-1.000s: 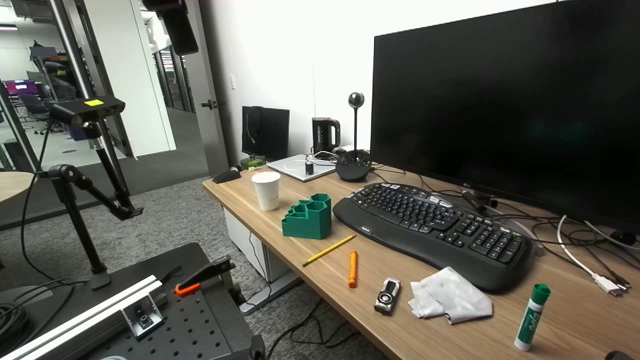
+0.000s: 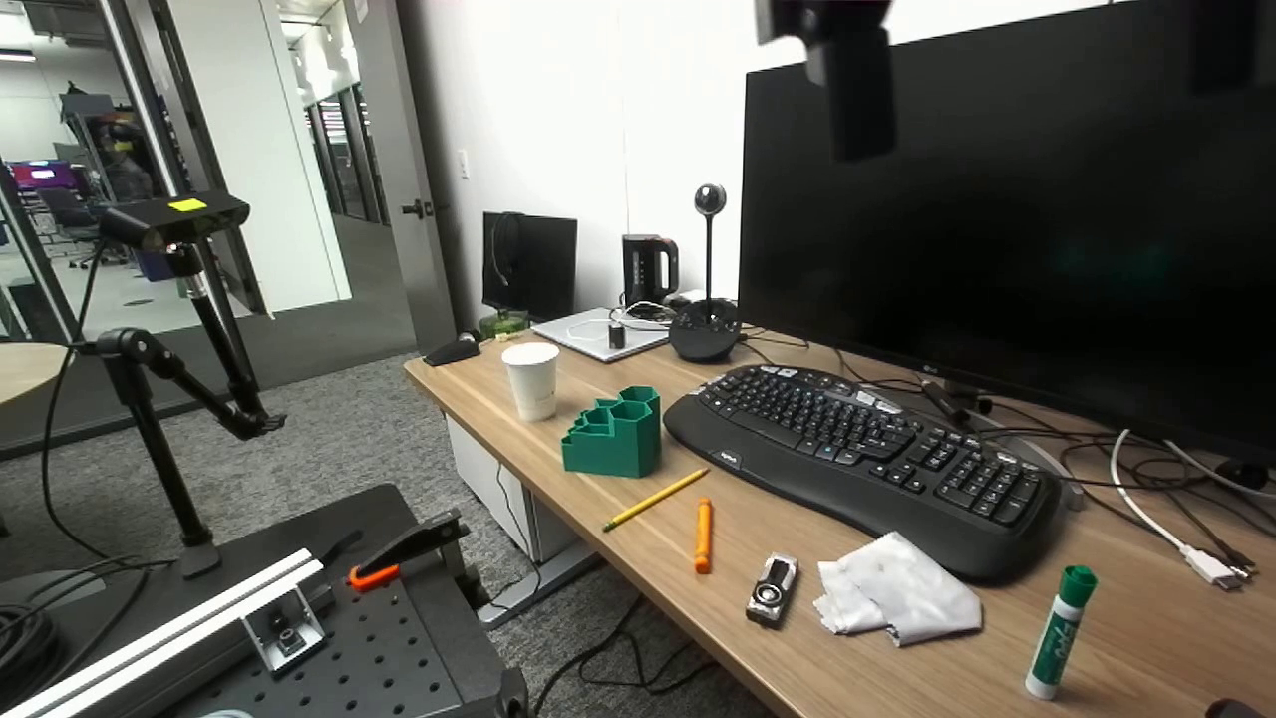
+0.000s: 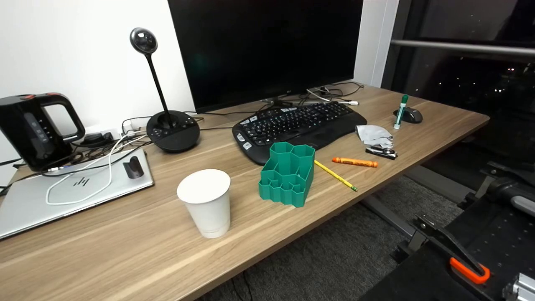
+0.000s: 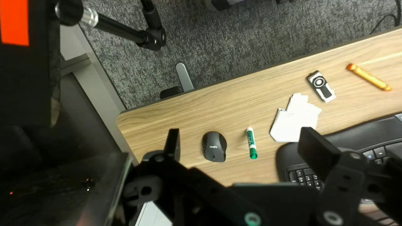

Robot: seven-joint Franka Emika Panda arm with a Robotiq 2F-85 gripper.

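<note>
In the wrist view my gripper is open above the desk, its two fingers wide apart and nothing held. Below the gap a green-capped marker [image 4: 251, 143] stands upright on the wood, with a black mouse [image 4: 214, 146] beside it. A folded white cloth [image 2: 899, 588] lies in front of the keyboard [image 2: 861, 455]. Beside the cloth is a small black-and-silver device [image 2: 773, 588]. An orange crayon [image 2: 703, 535] and a yellow pencil [image 3: 335, 175] lie nearer the green hexagonal holder [image 3: 286, 175]. Only part of the gripper shows, at the top of the first exterior view.
A white paper cup [image 3: 205, 200] stands beyond the holder, with a laptop [image 3: 75, 188], a kettle [image 3: 37, 130] and a webcam stand [image 3: 173, 131] farther back. The large monitor [image 2: 1005, 215] rises behind the keyboard. Bare desk surrounds the mouse and marker.
In the first exterior view, my gripper has moved from the upper left to the upper right, now in front of the monitor. The desk objects have stayed in place.
</note>
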